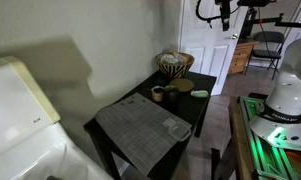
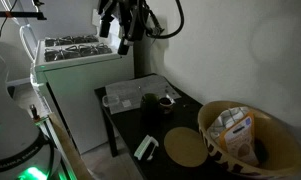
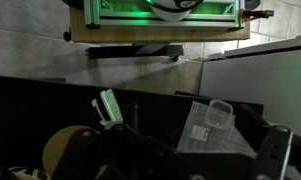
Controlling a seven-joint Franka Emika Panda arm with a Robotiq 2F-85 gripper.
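Observation:
My gripper is open, its two dark fingers wide apart at the lower part of the wrist view with nothing held between them. High above the black table it hangs, at the top of exterior view 1 [image 1: 214, 16] and of exterior view 2. A green-and-white item [image 2: 146, 148] lies near the table's edge. Behind it are a dark green cup [image 2: 150, 104], a smaller cup [image 2: 167, 103] and a round brown mat [image 2: 185, 146]. On a grey mat [image 1: 140, 125] sits a clear container [image 1: 177, 128].
A wicker basket [image 2: 212, 113] with packages stands at the table's far end, by the wall. A white stove [image 2: 80, 62] is beyond the other end. Between the table and the robot's wooden-topped stand [image 3: 170, 34] runs a strip of open floor.

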